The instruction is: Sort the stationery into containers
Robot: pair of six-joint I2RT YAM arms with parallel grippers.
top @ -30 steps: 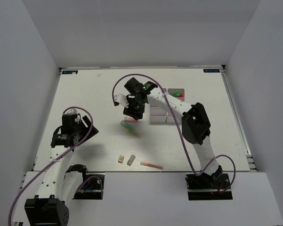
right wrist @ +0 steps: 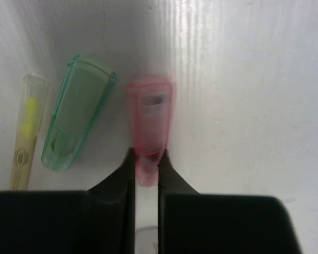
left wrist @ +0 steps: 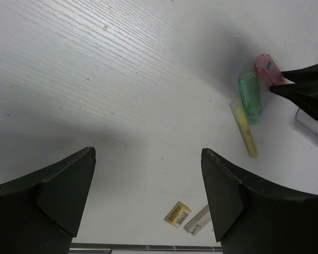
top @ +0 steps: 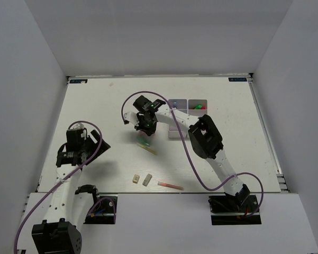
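Observation:
A translucent pink stationery piece, blurred in the right wrist view, has its near end between the fingers of my right gripper, which is shut on it. Just left of it lies a translucent green piece, then a yellow and tan stick. My left gripper stands open and empty over bare table. Below its gap, a small tan block and a grey block lie near the front edge. A red stick rests farther right.
Behind the right arm stands a white sectioned container, partly hidden by it. Green and red items sit in its far right section. The table's left and right sides are clear.
My right gripper has moved left and down to the pink piece and closed on its near end. The green piece and yellow stick stay on the table.

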